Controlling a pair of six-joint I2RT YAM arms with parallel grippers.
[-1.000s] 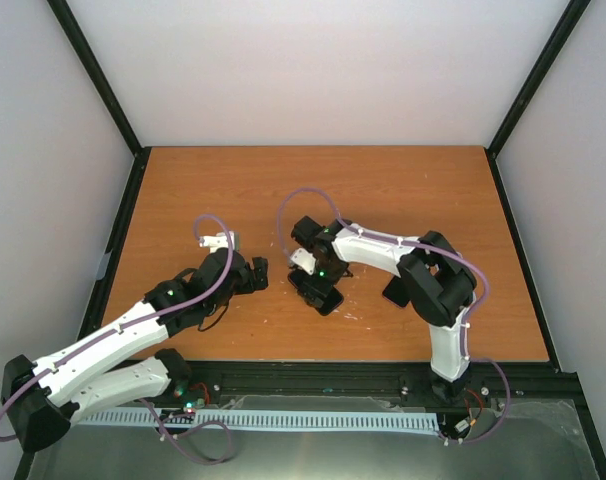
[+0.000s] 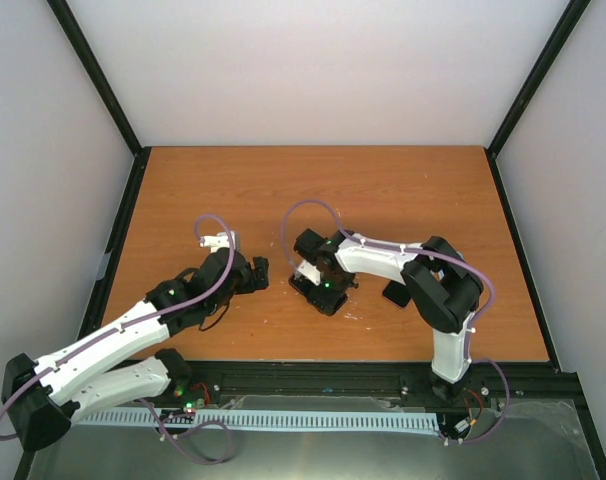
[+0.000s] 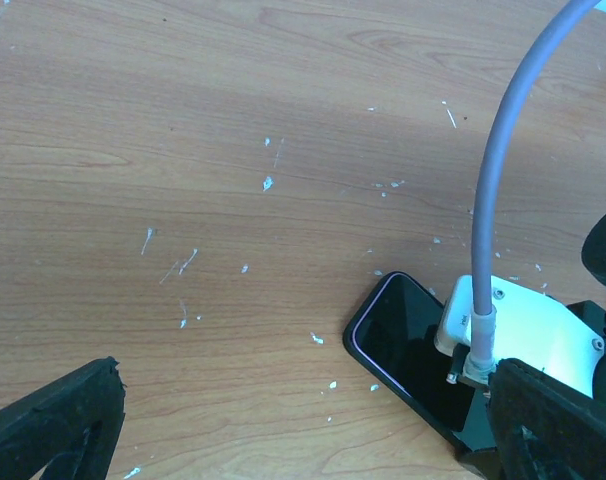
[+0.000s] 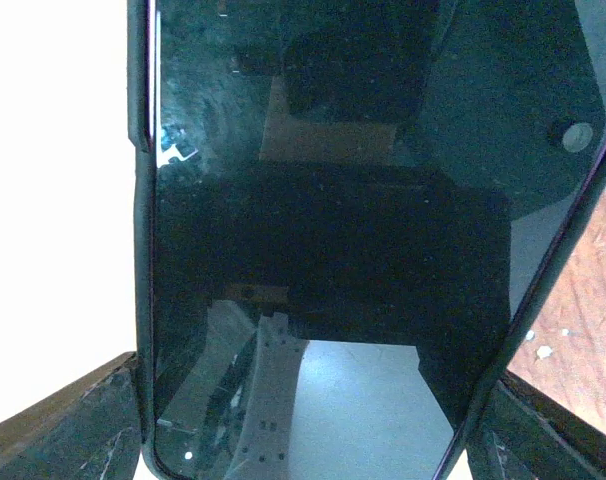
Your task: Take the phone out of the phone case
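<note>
A dark, glossy phone (image 2: 332, 303) lies at the table's middle under my right gripper. In the left wrist view the phone (image 3: 413, 345) shows its rounded end and black case; the rest is hidden by the right gripper's body. Its reflective face (image 4: 323, 260) fills the right wrist view, between my right gripper's (image 4: 313, 410) fingers. They sit close at its two long edges; whether they press on them I cannot tell. Case and phone are hard to tell apart. My left gripper stands open left of the phone, nothing between its fingers.
A second dark rectangle (image 2: 396, 293) lies flat to the right, beneath the right arm. Small pale scraps (image 3: 268, 184) are scattered over the wooden table (image 2: 203, 180). Its back half is clear.
The right gripper has shifted slightly right and toward the table's front edge. The phone has hardly moved. My left arm is still.
</note>
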